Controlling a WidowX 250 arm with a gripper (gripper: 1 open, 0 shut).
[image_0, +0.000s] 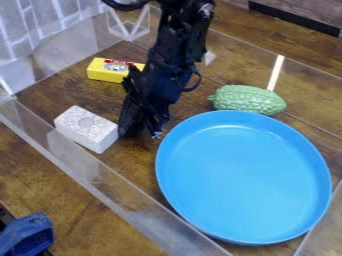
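My black gripper (134, 115) is lowered near the middle left, its tip low beside a white speckled block (86, 128) on the wooden floor of a clear-walled tray. Whether the fingers are open or shut is hard to tell. The block lies at the gripper's left, by the near clear wall. A large blue plate (243, 175) fills the lower right.
A yellow box (112, 70) lies at the back left. A green bitter-melon-like object (246, 99) sits right of the arm, behind the plate. A blue object (24, 236) is at the lower left outside the wall. Bare wood lies at back right.
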